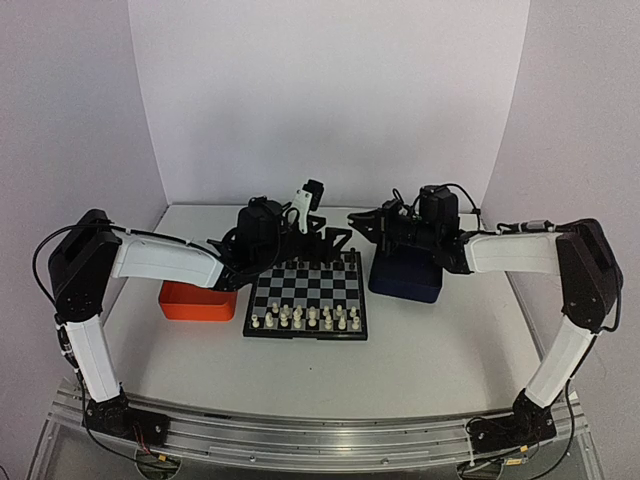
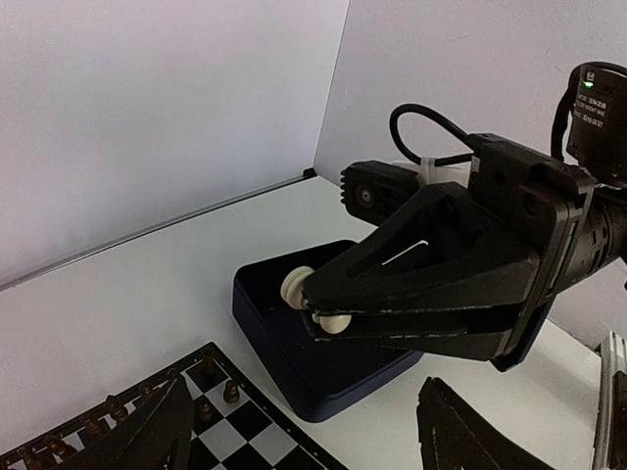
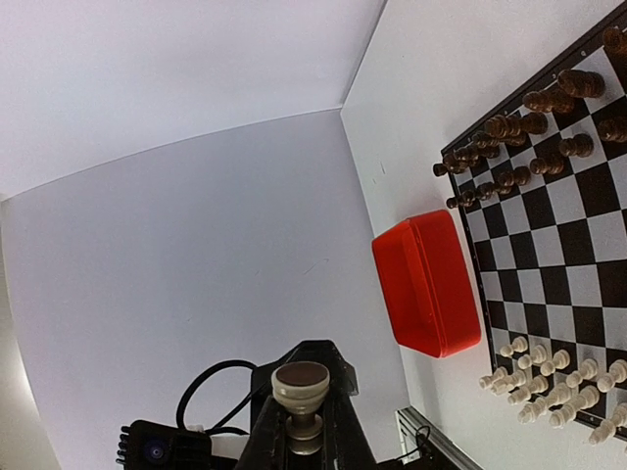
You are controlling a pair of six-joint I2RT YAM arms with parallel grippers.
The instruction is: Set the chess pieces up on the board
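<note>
A white chess piece (image 3: 301, 387) is held in my right gripper, which is shut around its narrow middle. Both ends of the piece stick out past the fingers in the left wrist view. My left gripper (image 1: 330, 234) stands open and empty, close to the right one and above the far side of the chessboard (image 1: 305, 290). Its two fingers (image 2: 162, 431) are spread wide in its own view. White pieces (image 3: 549, 387) stand along the board's near side. Dark pieces (image 3: 519, 125) stand along the far side, partly covered by the left gripper in the top view.
Left of the board sits an orange-red box (image 1: 198, 310), empty where its inside shows. A dark blue box (image 1: 405, 288) lies to the right, below the right gripper. The table (image 1: 300, 385) in front of the board is clear.
</note>
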